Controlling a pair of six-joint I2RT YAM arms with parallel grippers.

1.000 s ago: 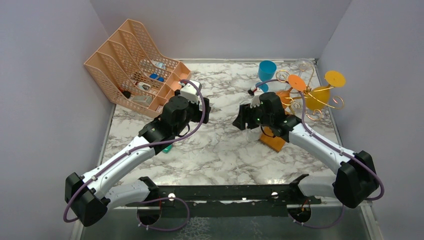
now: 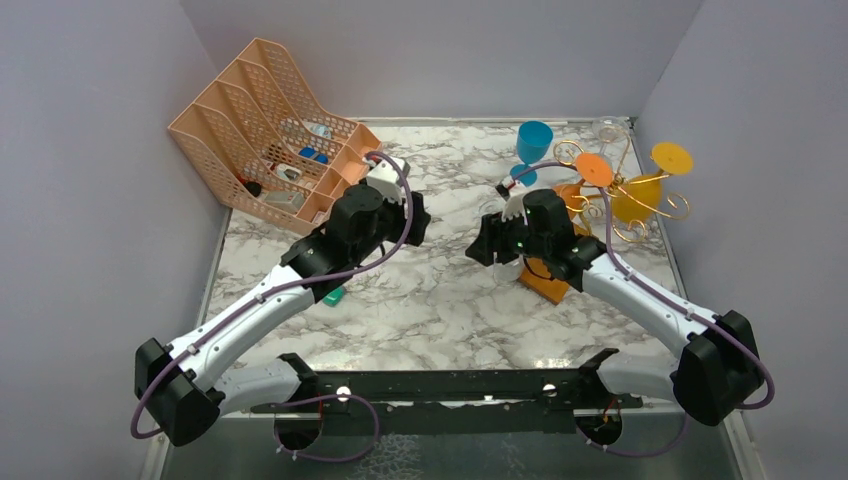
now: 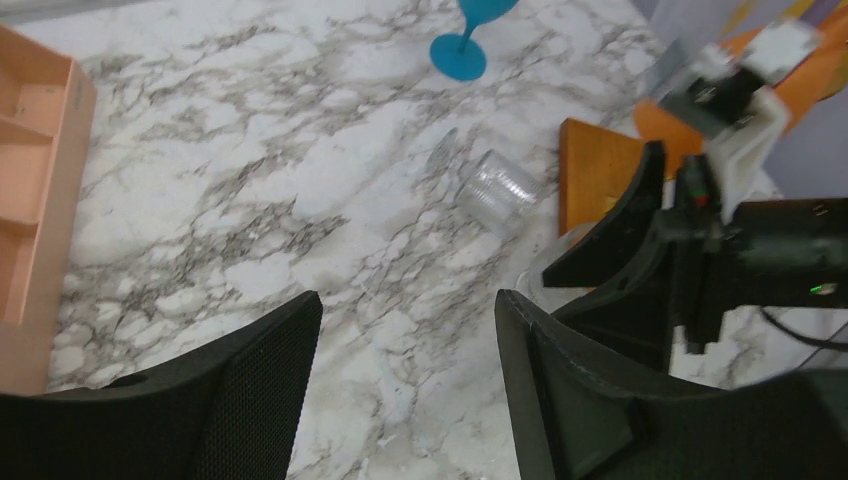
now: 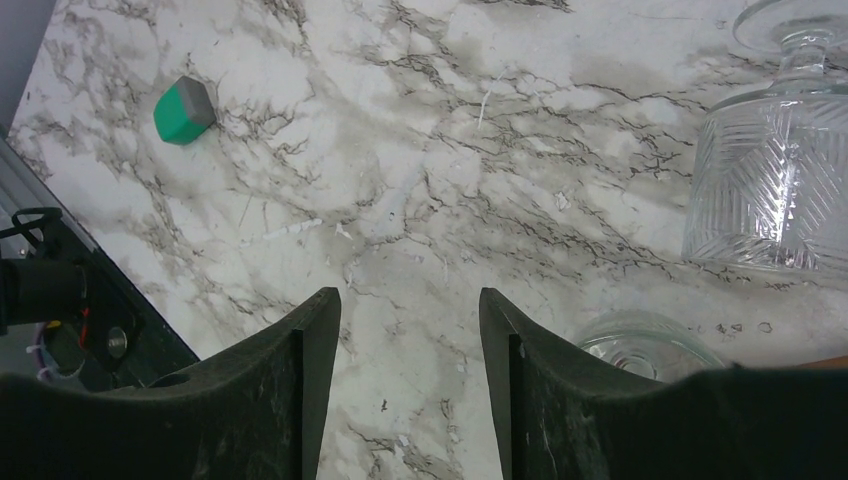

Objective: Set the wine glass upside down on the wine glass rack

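Note:
The gold wine glass rack (image 2: 640,195) stands at the right rear, holding yellow and orange glasses upside down on an orange base (image 2: 545,285). A blue wine glass (image 2: 533,141) stands upright behind my grippers. A clear ribbed glass (image 4: 765,180) lies on its side, and another clear glass (image 4: 640,335) is partly hidden below it in the right wrist view. My left gripper, over the table's middle, has its fingers apart with nothing between. My right gripper hangs open near the clear glasses, left of the rack, also empty.
A peach compartment organizer (image 2: 260,140) with small items fills the back left. A green-and-grey object (image 4: 185,110) lies near the front left. The middle and front of the marble table (image 2: 430,320) are largely clear.
My left arm has shifted slightly right in the top view. The right arm has moved slightly toward the front since a second ago.

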